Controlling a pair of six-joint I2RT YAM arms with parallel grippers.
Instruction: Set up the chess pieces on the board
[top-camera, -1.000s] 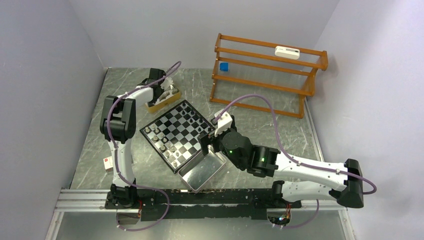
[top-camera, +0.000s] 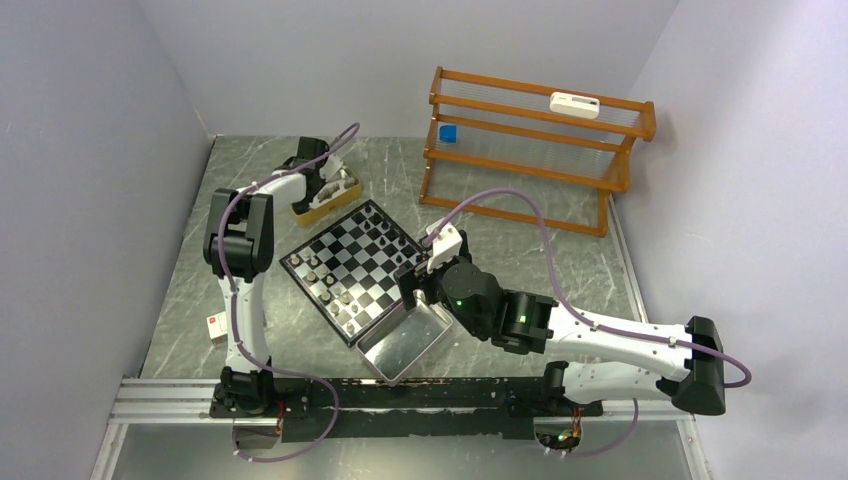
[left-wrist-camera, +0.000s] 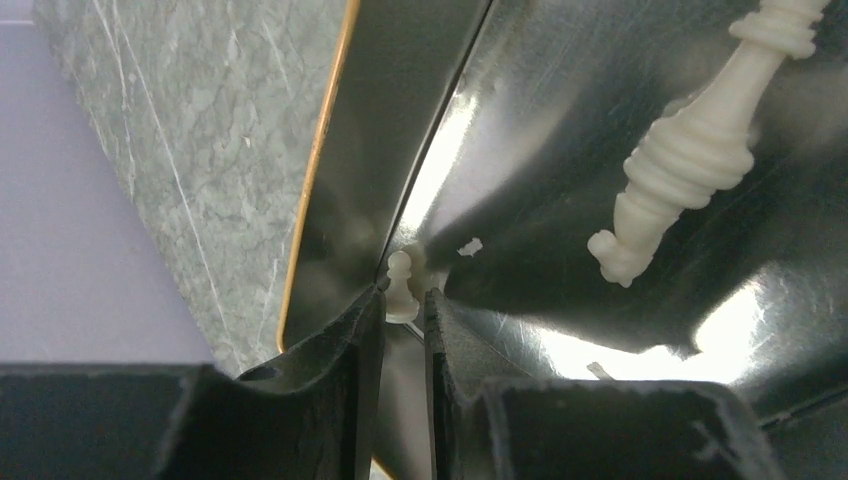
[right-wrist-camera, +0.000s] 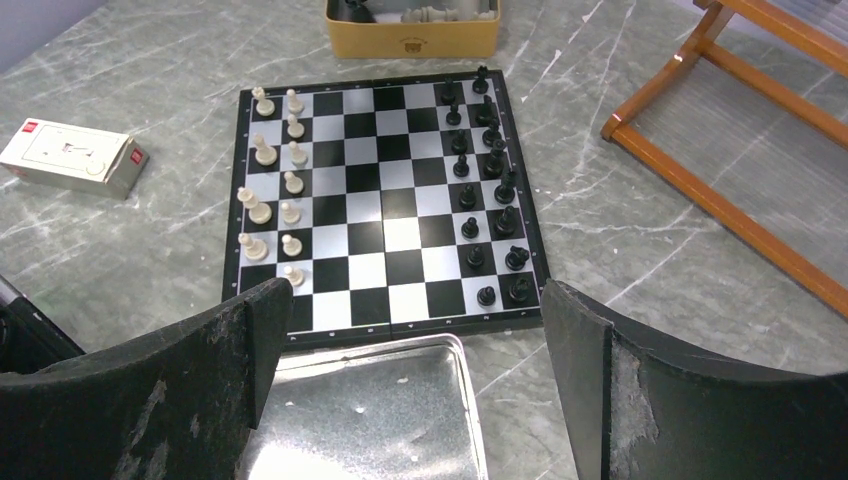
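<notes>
The chessboard (top-camera: 350, 260) carries rows of white pieces and black pieces on opposite sides, clearer in the right wrist view (right-wrist-camera: 380, 210). My left gripper is down in the yellow-rimmed box (top-camera: 335, 205), part open, its fingertips either side of a small white pawn (left-wrist-camera: 399, 270) lying by the box wall; whether they touch it is unclear. A larger white piece (left-wrist-camera: 690, 150) lies in the same box. My right gripper hangs open above the steel tray (right-wrist-camera: 365, 410) at the board's near side.
A wooden rack (top-camera: 520, 150) stands at the back right. A small white box (right-wrist-camera: 70, 160) lies left of the board. Grey marble table (top-camera: 540, 260) is clear between board and rack.
My left arm has shifted very slightly at the box, its gripper staying inside. The right arm has shifted slightly left, and the pieces on the board look unchanged.
</notes>
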